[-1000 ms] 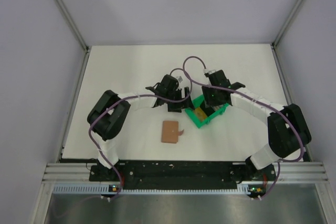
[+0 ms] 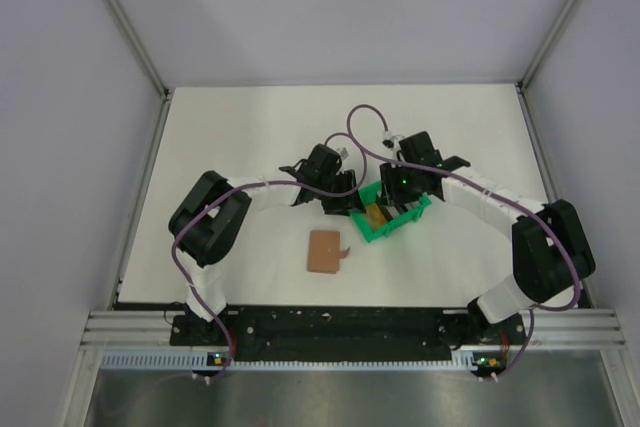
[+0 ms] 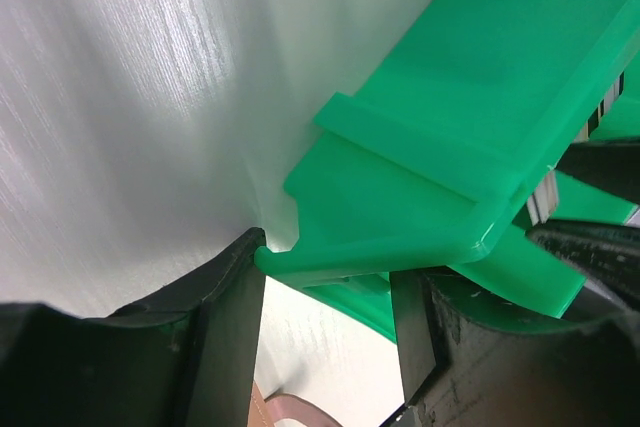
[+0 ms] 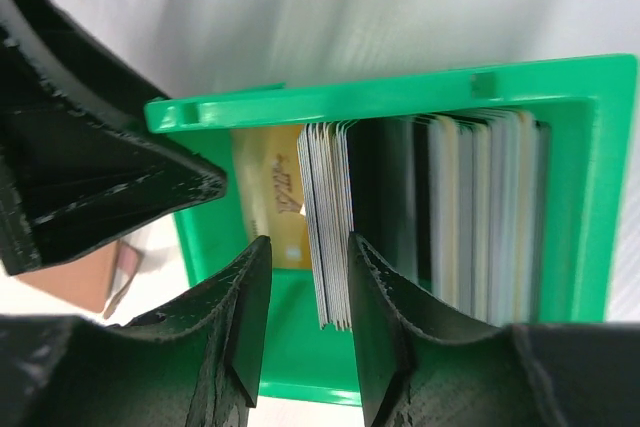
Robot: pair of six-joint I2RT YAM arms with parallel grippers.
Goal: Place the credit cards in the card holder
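A green card box (image 2: pixel 375 229) sits at the table's middle, cards standing inside. My left gripper is at its far-left corner, fingers either side of the green rim. My right gripper is over the box, fingertips at the lower part of a thin stack of cards (image 4: pixel 328 217); its grip on them is hard to tell. More cards (image 4: pixel 480 207) stand at the right inside the box. A brown card holder (image 2: pixel 324 252) lies below the box, its strap to the right.
The white table (image 2: pixel 220 117) is clear at the back and sides. The two arms are close together over the box, with the left gripper's dark body showing in the right wrist view.
Over the last second the box has shifted slightly left along with my right gripper, my left gripper staying at its corner. The right gripper has moved slightly within the box area.
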